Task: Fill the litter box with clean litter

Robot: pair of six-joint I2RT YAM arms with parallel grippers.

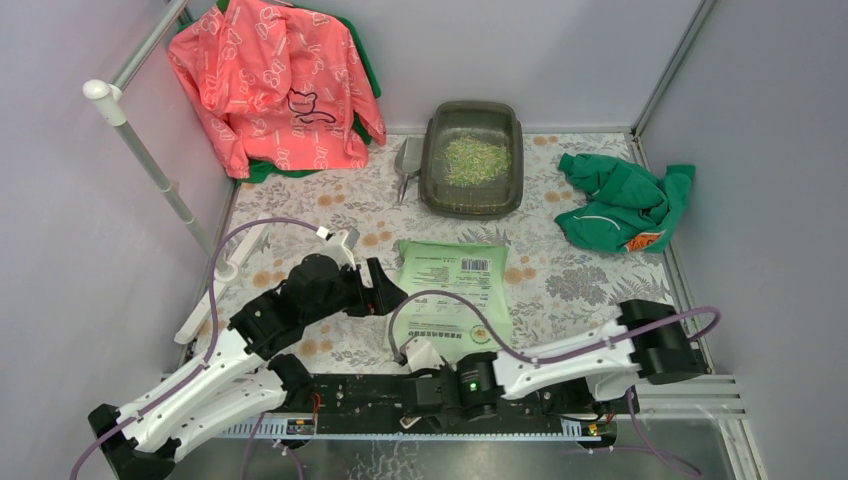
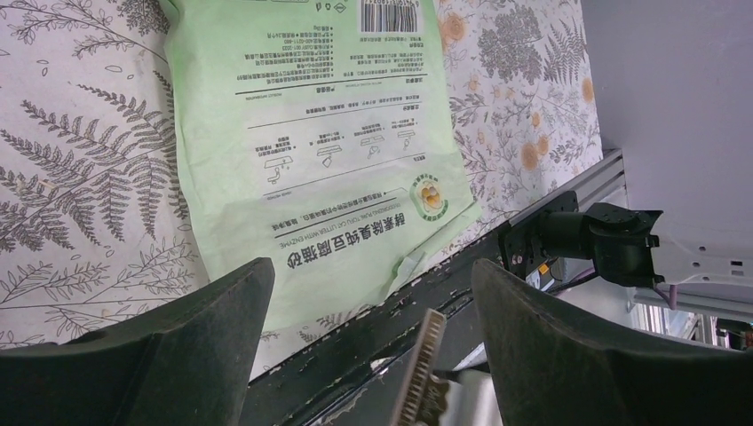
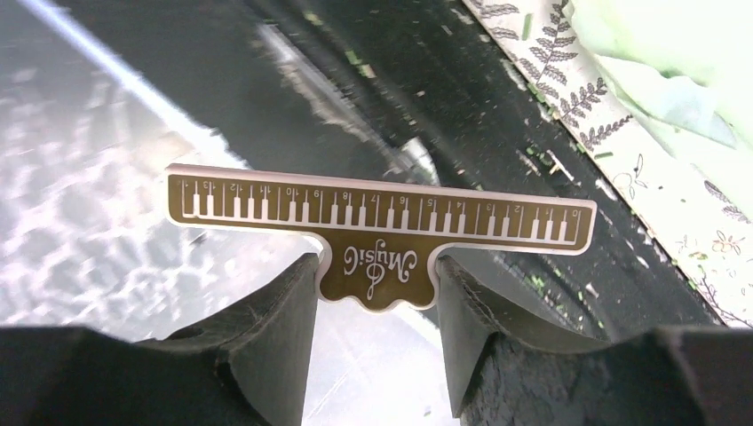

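Observation:
A pale green litter bag (image 1: pixel 455 290) lies flat at the front middle, printed side up, also filling much of the left wrist view (image 2: pixel 320 160). The dark litter box (image 1: pixel 470 200) at the back holds scattered green pellets. My left gripper (image 1: pixel 380 290) hovers at the bag's left side, fingers parted, empty. My right gripper is shut on the narrow stem of a flat gold ruler (image 3: pixel 506 226) marked "Music", over the dark front edge below the bag.
A scoop (image 1: pixel 408 160) lies left of the box. Green clothing (image 1: pixel 620 200) lies at the right; a pink garment (image 1: pixel 270 90) hangs back left beside a white pole frame (image 1: pixel 160 170).

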